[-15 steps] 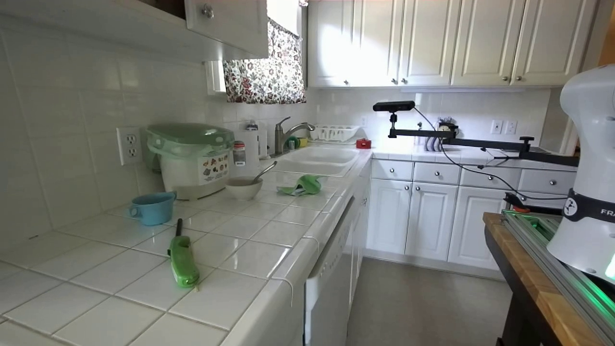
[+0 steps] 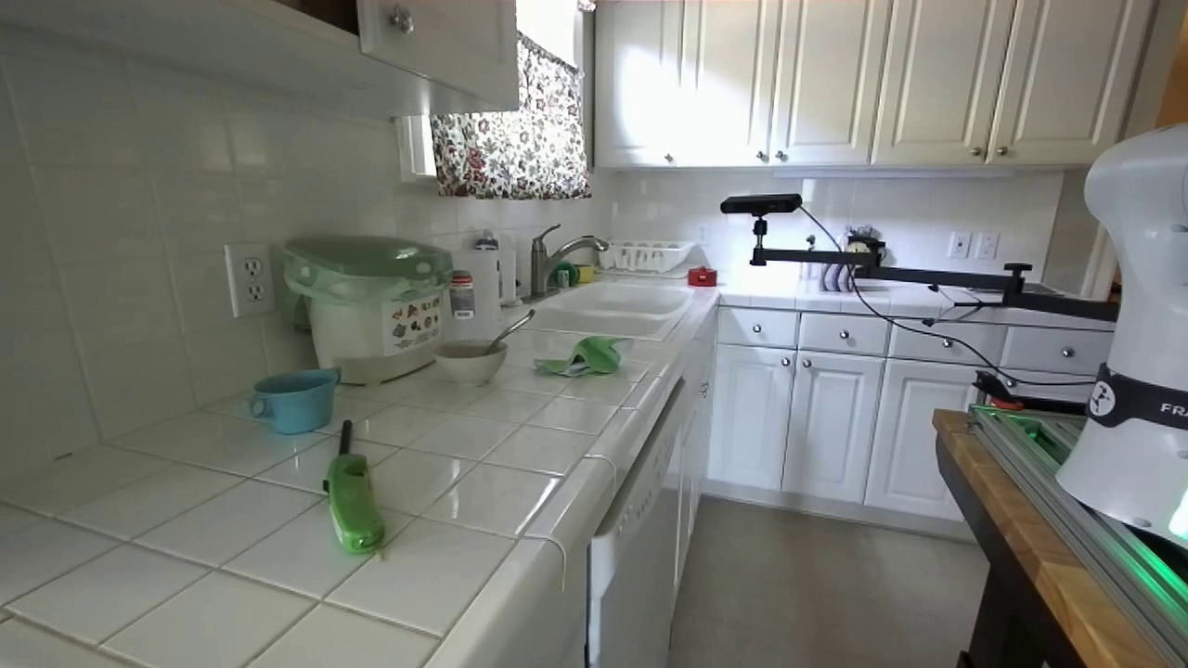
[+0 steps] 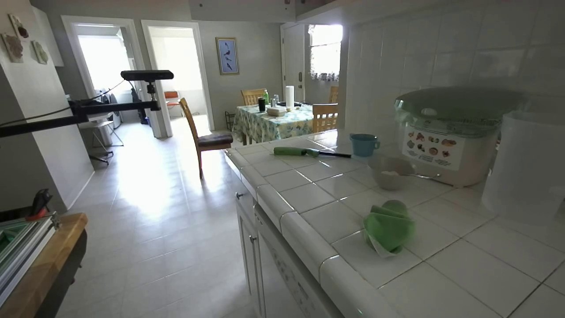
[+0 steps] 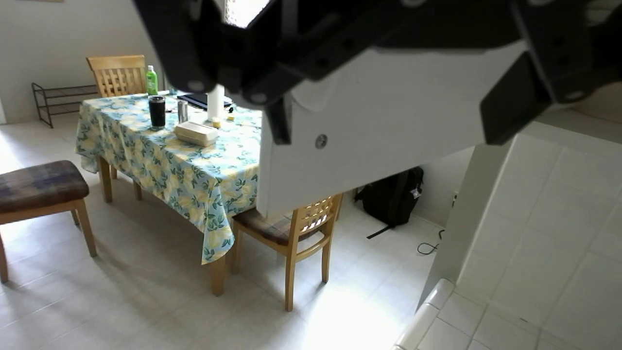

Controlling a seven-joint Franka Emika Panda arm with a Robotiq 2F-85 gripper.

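Note:
In the wrist view my gripper is open, its two dark fingers wide apart. A white cabinet door (image 4: 373,151) fills the space between and beyond them, with a small screw head showing on its face. The left finger overlaps the door near its edge; whether either finger touches it I cannot tell. In exterior view 1 an upper cabinet door (image 2: 457,50) with a round knob (image 2: 401,19) hangs at top left, beside a dark opening. Neither exterior view shows the gripper; only the white arm (image 2: 1147,301) is visible at the right edge of exterior view 1.
Along the tiled counter (image 2: 468,501) lie a green lighter (image 2: 354,507), a blue cup (image 2: 295,401), a bowl with a spoon (image 2: 470,363), a green cloth (image 2: 596,356) and a lidded bin (image 2: 373,317). A dining table (image 4: 175,157) and chairs stand beyond the door.
The white arm at the right edge has not moved. The objects on the counter and the upper cabinet door look the same.

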